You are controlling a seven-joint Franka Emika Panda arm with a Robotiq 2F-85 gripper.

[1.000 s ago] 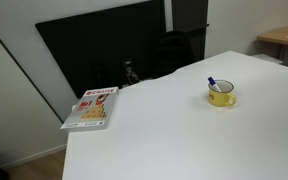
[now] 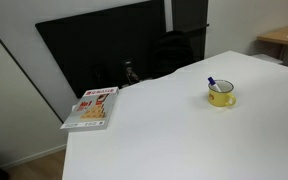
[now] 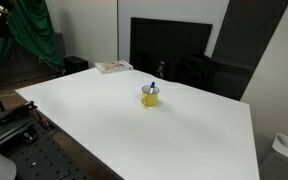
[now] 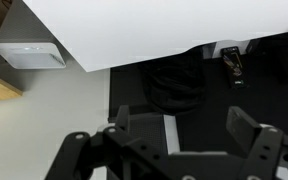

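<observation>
A yellow mug (image 2: 222, 98) stands upright on the white table, with a blue-capped marker (image 2: 213, 82) leaning in it. In exterior view 2 the same mug (image 3: 150, 98) is near the middle of the tabletop. My gripper shows in the wrist view only, its two dark fingers wide apart and nothing between them. Beyond the table's edge, it faces dark panels and the floor. Neither mug nor marker appears in the wrist view.
A book (image 2: 92, 108) lies at a corner of the white table (image 2: 174, 140). Dark panels (image 3: 170, 38) stand behind the table. A bin (image 3: 284, 158) is off its right side. Most of the tabletop is bare.
</observation>
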